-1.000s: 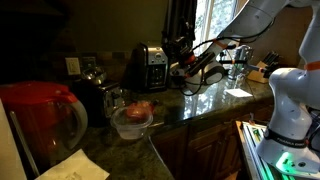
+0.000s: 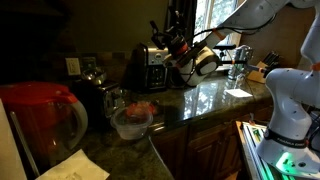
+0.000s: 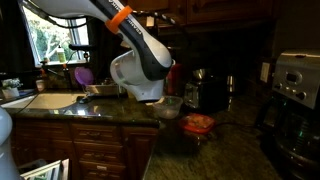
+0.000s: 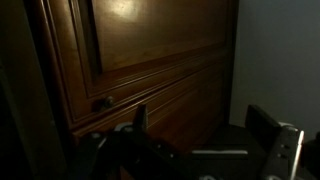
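Observation:
My gripper stands open in the wrist view, its dark fingers point(image 4: 139, 118) well apart at the lower edge with nothing visible between them. Past them is a brown wooden cabinet door point(image 4: 150, 40) with a small knob. In exterior view 1 the arm point(image 2: 205, 62) reaches over the counter near the toaster point(image 2: 155, 72). A clear bowl point(image 2: 131, 125) sits on the counter, with a red dish point(image 2: 141, 108) close behind it. Exterior view 2 shows the same red dish point(image 3: 197, 123) beside the clear bowl point(image 3: 168, 106); the gripper's fingertips are hard to make out there.
A red appliance point(image 2: 45, 120) and a white cloth or paper point(image 2: 73, 168) occupy the near left of the counter. A coffee maker point(image 3: 300, 95) stands at the right in exterior view 2, and the sink point(image 3: 50, 101) lies at the left.
The arm's end has risen and shifted slightly left in exterior view 1. The bowl and red dish have stayed in place.

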